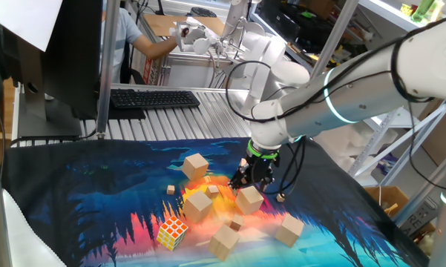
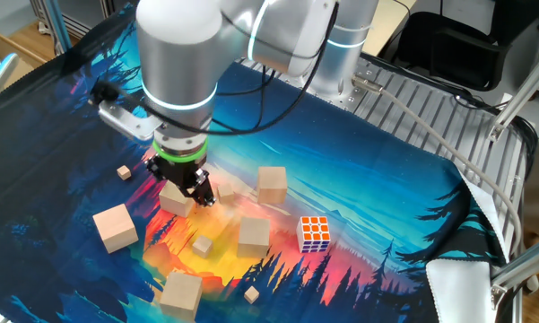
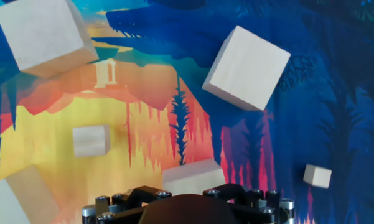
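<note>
My gripper points down among pale wooden cubes, its dark fingers spread open. No object shows between them. In exterior view 2, a large cube is close to the fingers and partly covered by them. The wrist view has a large cube just ahead of the gripper, its near part hidden. Other large cubes there are one at upper right and one at upper left. Small cubes lie at left and right. A Rubik's cube sits at the group's front left in exterior view 1.
A patterned cloth covers the table, with open room left of the cubes. More large cubes stand near its front edge. Behind the cloth, a keyboard rests on the ribbed metal surface. Loose cables hang beside the wrist.
</note>
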